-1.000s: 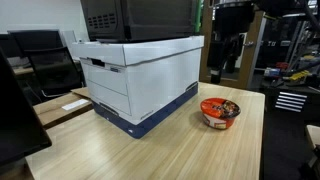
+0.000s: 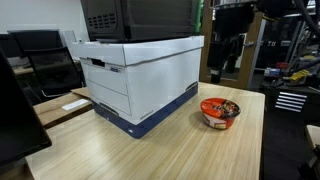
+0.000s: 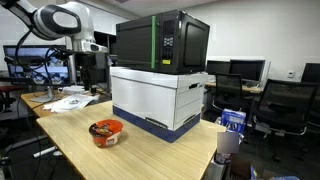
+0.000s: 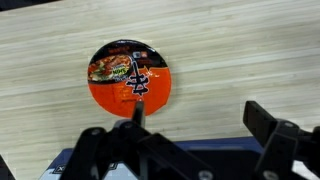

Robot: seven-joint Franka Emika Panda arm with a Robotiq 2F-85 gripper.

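Observation:
A round red-orange bowl (image 2: 214, 121) sits on the wooden table, and exterior view 2 shows the same bowl (image 3: 114, 137) in front of the white box. From above, the wrist view shows the round red and black item (image 4: 140, 92) with a printed food picture and white characters. My gripper is open, its dark fingers wide apart and nothing between them. It hangs well above the table, clear of the bowl, which lies toward the left finger in the wrist view.
A white box (image 2: 150, 85) on a blue base stands beside the bowl, with a black microwave (image 3: 180, 45) on top. White papers (image 3: 68, 103) lie at the table's far end. Bare tabletop (image 2: 120, 153) extends in front of the box.

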